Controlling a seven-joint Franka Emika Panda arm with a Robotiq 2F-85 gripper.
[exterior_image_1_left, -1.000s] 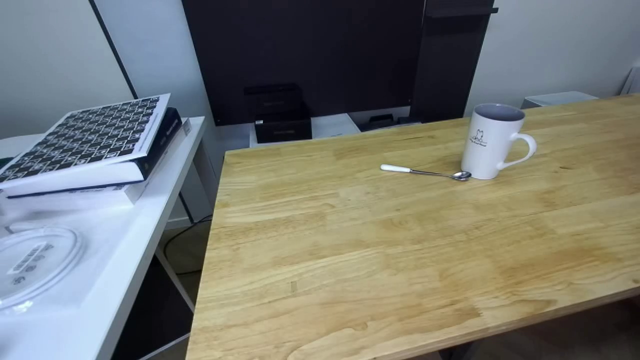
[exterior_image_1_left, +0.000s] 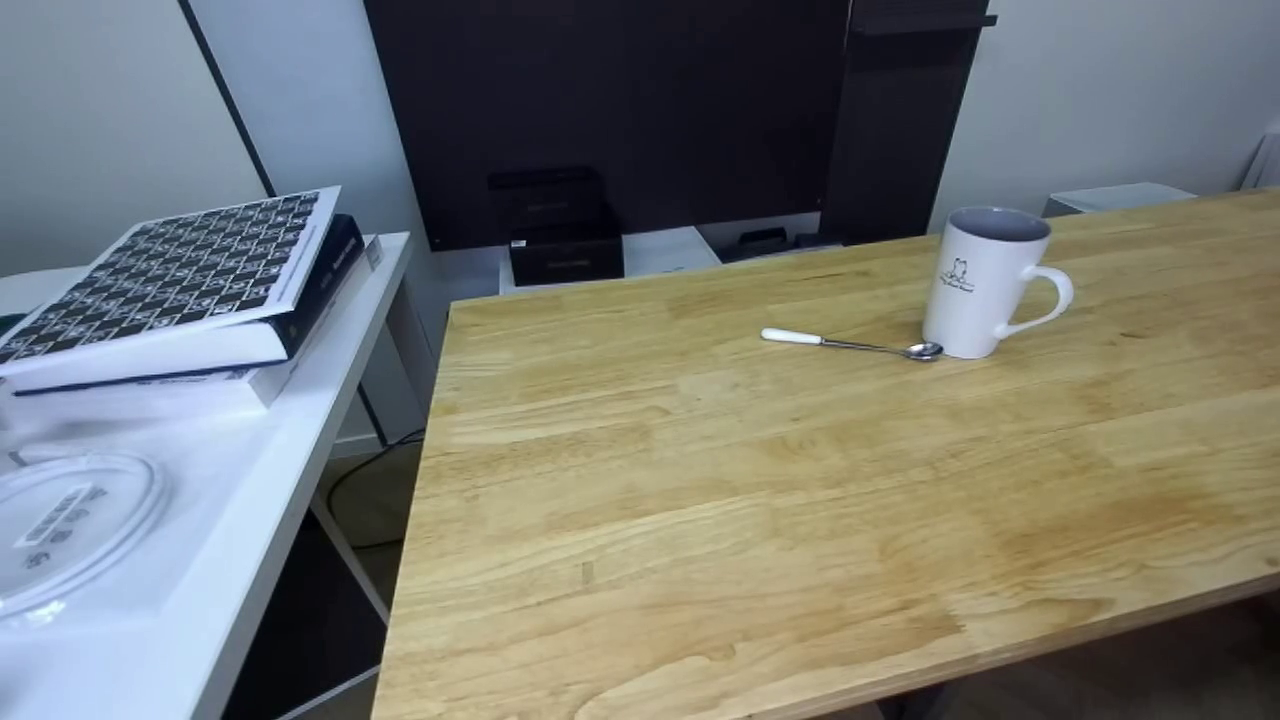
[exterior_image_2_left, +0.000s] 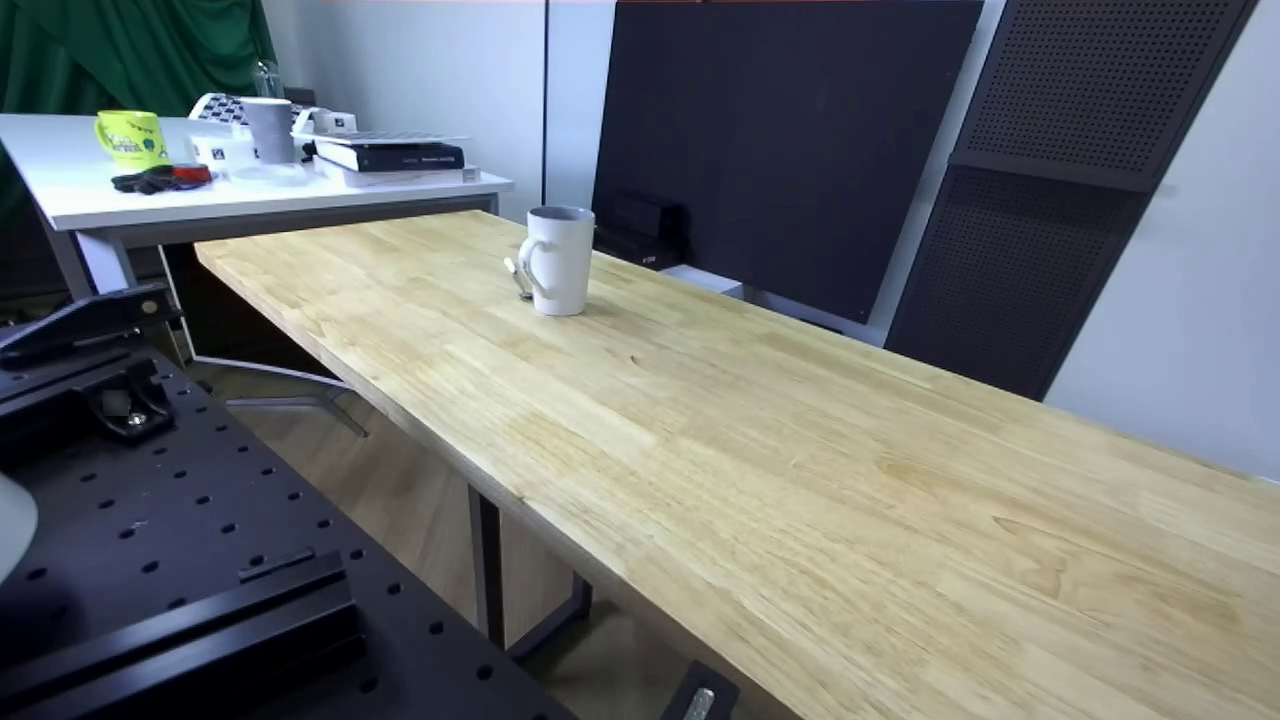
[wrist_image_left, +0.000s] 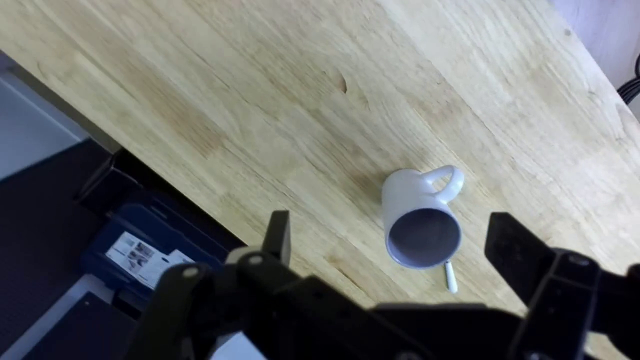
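A tall white mug (exterior_image_1_left: 973, 288) with a grey inside stands upright on the wooden table (exterior_image_1_left: 672, 504). Right beside its base lies a spoon (exterior_image_1_left: 794, 337) with a white handle and a metal bowl; I cannot tell whether the two touch. From above, the wrist view shows the mug (wrist_image_left: 414, 192) with its handle toward the upper right, and only the white end of the spoon (wrist_image_left: 450, 278) shows past the rim. My gripper is open high over the table, its fingers (wrist_image_left: 277, 237) wide apart and nothing held. Neither exterior view shows the gripper.
The tabletop around the mug is bare except for the spoon. A white side table (exterior_image_2_left: 360, 204) carries books (exterior_image_1_left: 180, 282), a yellow-green cup (exterior_image_2_left: 132, 138) and other items. Beyond the table's back edge, dark boxes (exterior_image_1_left: 564, 246) stand below a black panel (exterior_image_1_left: 624, 108).
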